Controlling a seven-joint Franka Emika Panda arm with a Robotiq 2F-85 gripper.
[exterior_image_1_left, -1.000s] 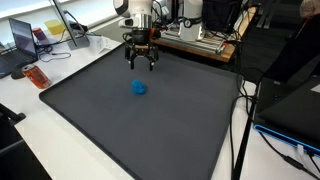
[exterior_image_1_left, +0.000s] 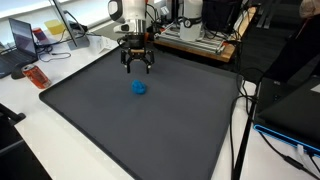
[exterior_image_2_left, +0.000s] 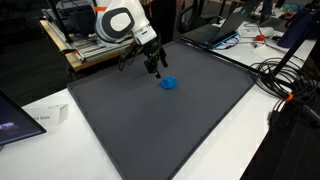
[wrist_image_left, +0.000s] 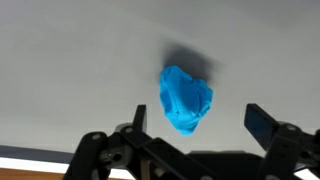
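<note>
A small crumpled bright blue item, perhaps cloth (wrist_image_left: 186, 98), lies on the dark grey mat. The same blue cloth (exterior_image_1_left: 138, 88) appears left of the mat's middle in exterior view 1, and as a blue lump (exterior_image_2_left: 168, 83) in exterior view 2. Above and just behind it hangs my gripper (exterior_image_1_left: 138, 68), its two black fingers spread wide. In the wrist view the gripper has the cloth in line with its gap, slightly beyond the fingertips. Nothing is between the fingers, and the cloth stays apart from them.
The dark mat (exterior_image_1_left: 135, 125) is otherwise bare, with free room on every side of the cloth. An orange-red can (exterior_image_1_left: 36, 76) stands off the mat's left edge. Black cables (exterior_image_1_left: 240, 110) run along the right side, and a laptop (exterior_image_1_left: 24, 38) sits far left.
My gripper has shifted slightly left in exterior view 1, coming closer in line with the blue cloth. The cloth has not moved.
</note>
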